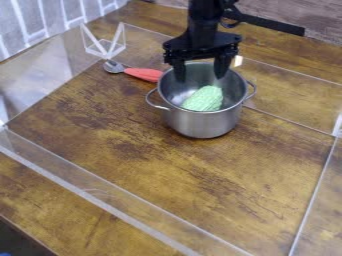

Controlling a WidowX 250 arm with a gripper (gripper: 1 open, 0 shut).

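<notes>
A steel pot [201,118] with two side handles stands on the wooden table [107,170], slightly right of centre. Inside it lies a pale green object [202,98]. My black gripper [202,70] hangs over the back of the pot, open, its fingertips near or just inside the rim. A red-handled utensil [140,73] with a metal head lies left of the pot.
A white wire-like object [104,43] stands at the back left. A small pale item [238,62] is partly visible behind the pot. Clear plastic edging frames the work area. The front of the table is clear.
</notes>
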